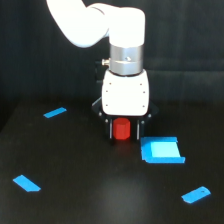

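A small red object (121, 129) sits on the dark table near the middle of the view. My gripper (125, 130) is down around it, one dark finger on each side. Its fingers look spread wider than the object, with a gap showing on the right. The white gripper body (125, 94) hides the upper part of the scene directly behind the object. Close by on the right, a light-blue square (163, 149) lies flat, framed by darker blue tape (146, 156).
Blue tape strips lie on the table at the left back (55, 112), left front (26, 183) and right front (196, 195). The front and left of the table are otherwise clear. A dark backdrop stands behind.
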